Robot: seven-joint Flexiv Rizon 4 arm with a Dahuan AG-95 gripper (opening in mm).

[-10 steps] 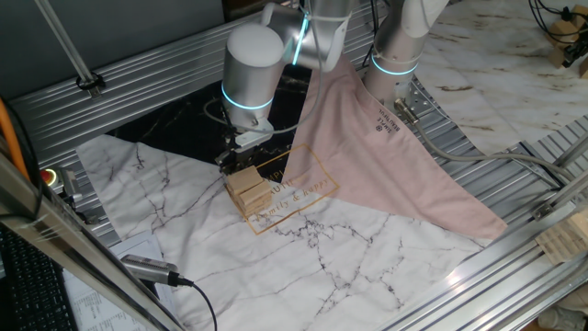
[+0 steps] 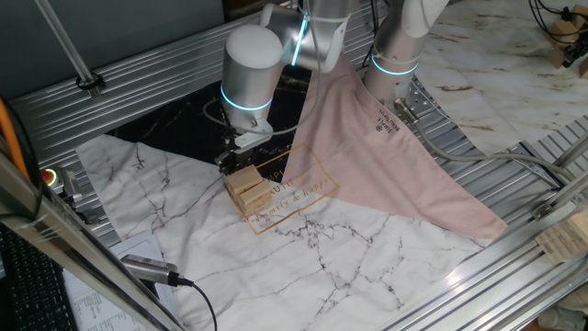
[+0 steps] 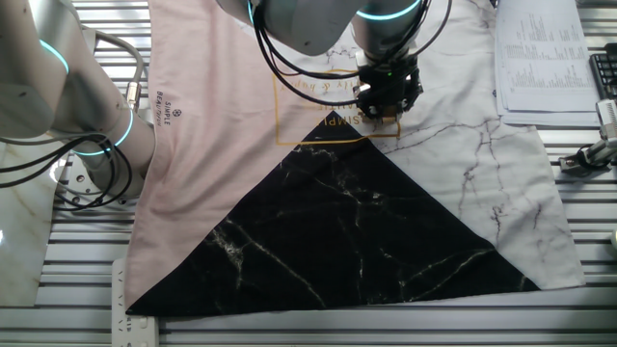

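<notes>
A small stack of light wooden blocks (image 2: pixel 248 192) rests on the cloth beside the gold-framed lettering in exterior view 1. My dark gripper (image 2: pixel 230 165) is low at the stack's back side, close against it; whether it touches a block cannot be made out. In exterior view 2 the gripper (image 3: pixel 388 108) points down over the lettering's corner and hides nearly all of the stack. Its fingers are too small and dark to show how the fingers stand.
A marble, black and pink cloth (image 2: pixel 367 248) covers the slatted metal table, mostly bare around the stack. Papers (image 3: pixel 545 72) lie at one side. A metal post (image 2: pixel 83 221) and a black-cabled device (image 2: pixel 152 269) stand at the near left. Wooden pieces (image 2: pixel 562 241) lie at the right edge.
</notes>
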